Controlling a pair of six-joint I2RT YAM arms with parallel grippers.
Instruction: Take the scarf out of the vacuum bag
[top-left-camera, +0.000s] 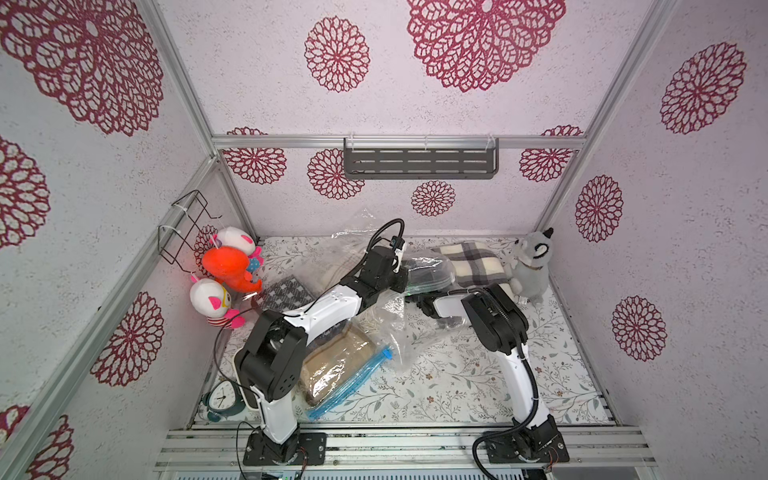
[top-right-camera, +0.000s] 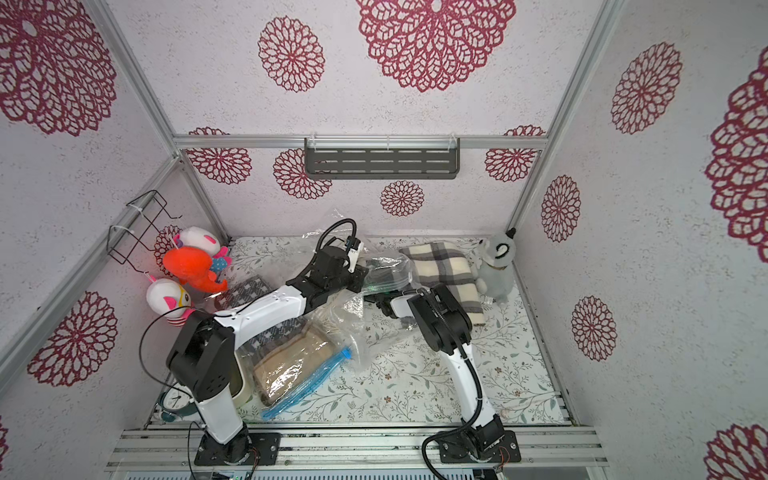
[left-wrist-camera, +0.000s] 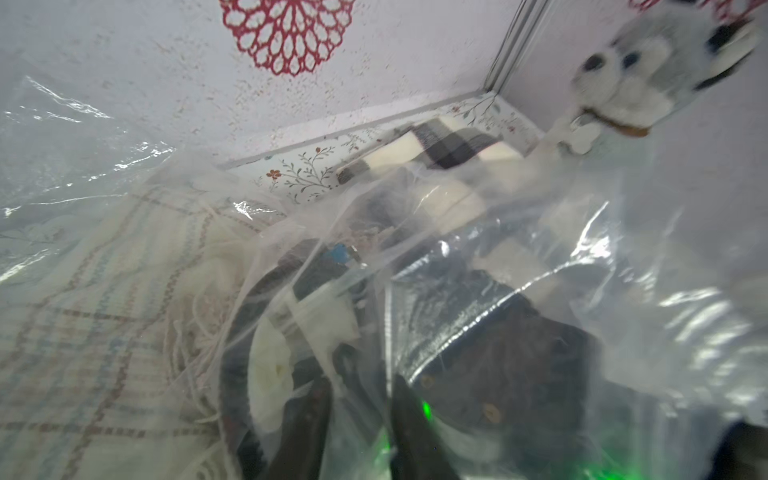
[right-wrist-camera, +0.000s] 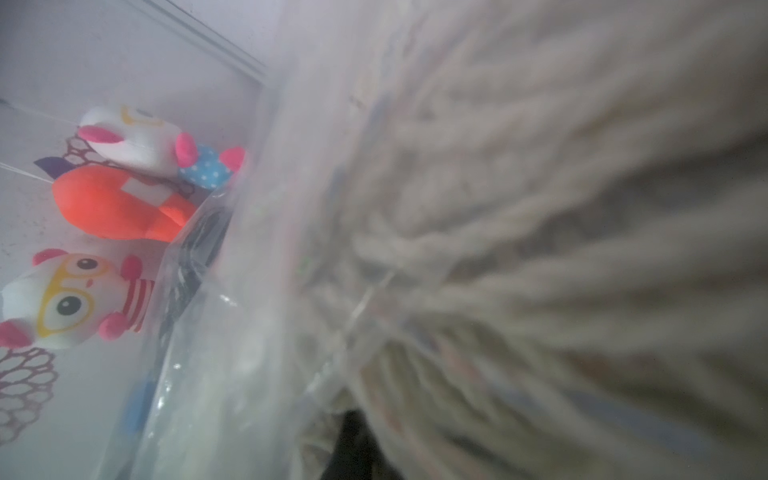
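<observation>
A clear vacuum bag (left-wrist-camera: 512, 264) is stretched across the left wrist view; behind or inside it at left lies a cream plaid scarf (left-wrist-camera: 96, 336) with fringe. My left gripper is at the bag's plastic, its fingers blurred and apart, with plastic showing between them; whether it holds any is unclear. In the right wrist view cream fringe (right-wrist-camera: 560, 240) fills most of the frame beside wrinkled plastic. My right gripper is mostly buried in the fringe, low in the middle, its fingertips hidden.
A black-and-white checked cloth (top-left-camera: 472, 260) and grey plush dog (top-left-camera: 530, 264) are at back right. Plush toys (top-left-camera: 232, 268) line the left. A bag with tan contents (top-left-camera: 336, 368) and a clock (top-left-camera: 224, 397) lie at front left. The front right floor is clear.
</observation>
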